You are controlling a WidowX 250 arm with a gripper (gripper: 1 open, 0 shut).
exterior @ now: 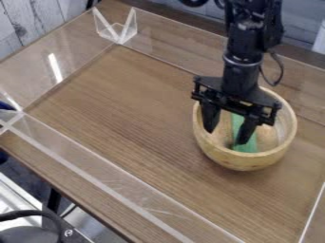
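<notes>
My black gripper (237,114) hangs down into a round tan bowl (249,158), its two fingers spread apart toward either side of a green object (246,142) lying in the bowl. The gripper covers part of the green object, and I cannot tell whether the fingers touch it.
A small clear, angular container (116,27) stands at the back left. The wooden table (102,142) is bare across its middle and left. Black cabling (32,226) shows at the lower left corner, near the table's edge.
</notes>
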